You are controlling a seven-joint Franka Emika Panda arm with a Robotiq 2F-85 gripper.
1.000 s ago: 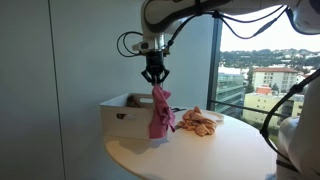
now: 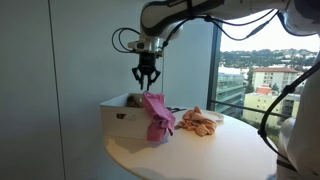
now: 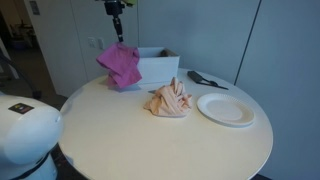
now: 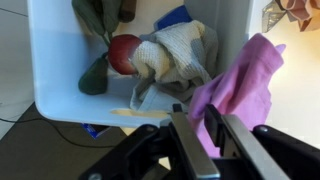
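A pink cloth [image 2: 159,117] is dropping through the air beside the white box [image 2: 121,123], with its lower part toward the table. My gripper [image 2: 147,82] is above the box, its fingers parted and the cloth's top just below them. In the other exterior view the cloth [image 3: 121,65] spreads in front of the box's corner, below the gripper [image 3: 120,39]. From the wrist, the cloth [image 4: 245,85] shows past the fingertips, at the box's edge. Whether it still touches the fingers is hard to tell.
Inside the box lie a red round thing [image 4: 123,54], a greyish-white cloth [image 4: 170,57] and dark green items [image 4: 95,76]. A peach cloth [image 3: 170,100], a white plate [image 3: 226,110] and a black utensil [image 3: 205,79] are on the table. The table's front [image 3: 160,150] is clear.
The gripper has shifted left over the box, and its fingers have parted. The pink cloth, earlier hanging straight down from them, is now lower and wider beside the box.
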